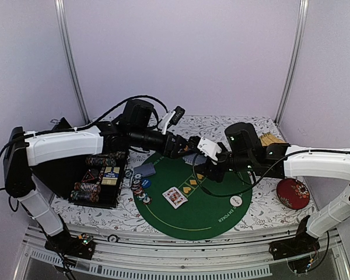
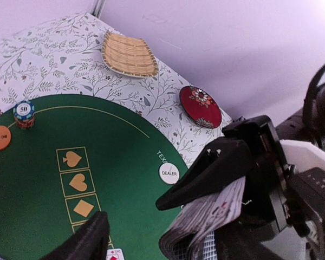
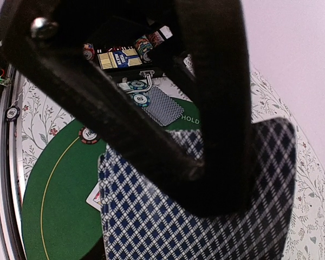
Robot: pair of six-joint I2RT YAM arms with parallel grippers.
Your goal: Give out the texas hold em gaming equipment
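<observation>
Blue-checked cards (image 3: 151, 216) fill the lower right wrist view, and my right gripper is shut on them. In the left wrist view the cards (image 2: 206, 208) show edge-on. My left gripper stands open around their near end, its blurred fingers apart at the bottom edge. Seen from above, left gripper (image 1: 184, 149) and right gripper (image 1: 199, 153) meet over the back half of the green poker mat (image 1: 163, 219). Face-up cards (image 1: 175, 197) lie at the mat's front left, and blue-backed cards (image 1: 144, 170) at its left edge.
An open chip case (image 1: 96, 184) stands left of the mat, with several loose chips (image 1: 141, 193) between. A white dealer button (image 1: 236, 200) lies on the mat's right. Beyond are a red round dish (image 1: 293, 193) and a woven basket (image 2: 130, 56). The front of the mat has free room.
</observation>
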